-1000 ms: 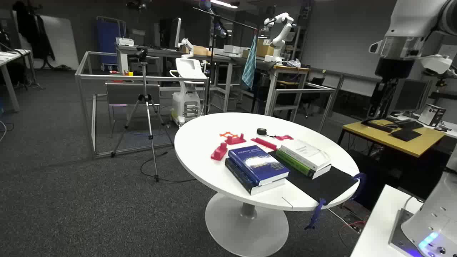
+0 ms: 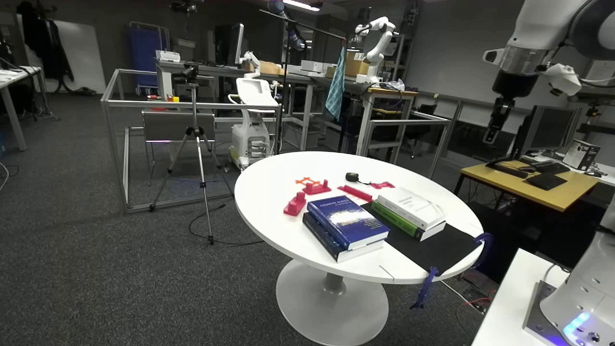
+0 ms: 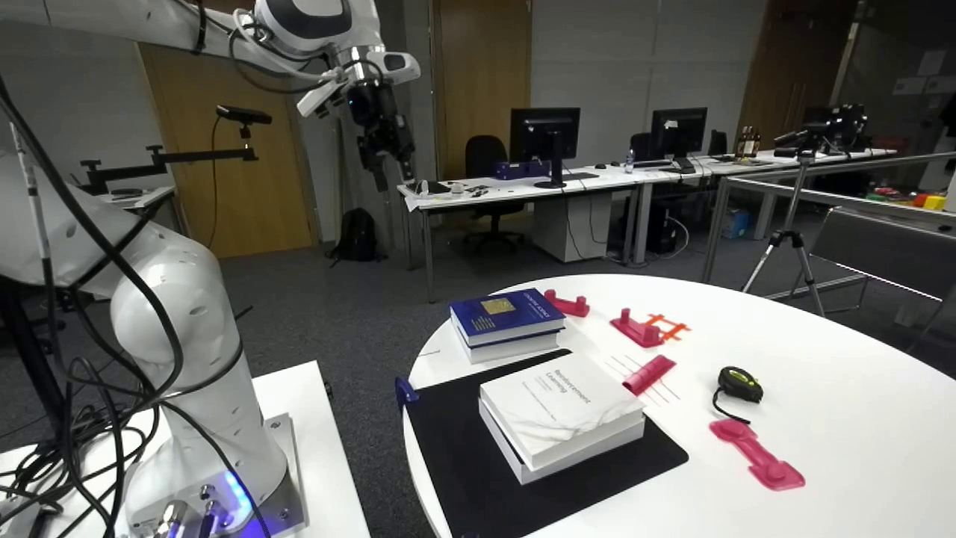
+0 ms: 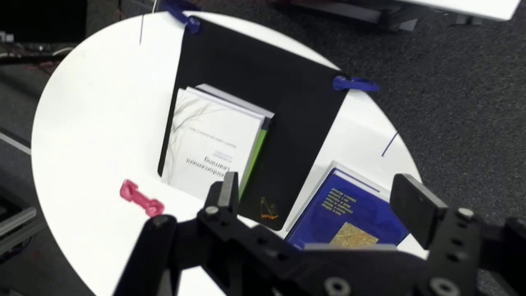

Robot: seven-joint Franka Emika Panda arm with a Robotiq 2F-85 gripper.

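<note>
High above the round table's near side, my gripper is open, with only air between its fingers. Below it in the wrist view lie two stacks of books. The white Reinforcement Learning book (image 3: 562, 400) tops a green book (image 2: 396, 217) on the black mat (image 2: 441, 248). Beside the mat, a blue book (image 2: 349, 221) rests on a darker blue book (image 2: 325, 236). Part of the blue stack is covered by my gripper's body in the wrist view.
Pink plastic parts (image 3: 637, 330), an orange lattice piece (image 3: 668, 327) and a black tape measure (image 3: 740, 384) are spread over the white table (image 2: 271, 179). Blue clamps (image 4: 356, 84) hold the mat at the table's edge. The table's far edge is bare.
In exterior view 1 the arm and gripper have shifted left, toward the table, and the gripper has tilted. Books and table items have stayed put.
</note>
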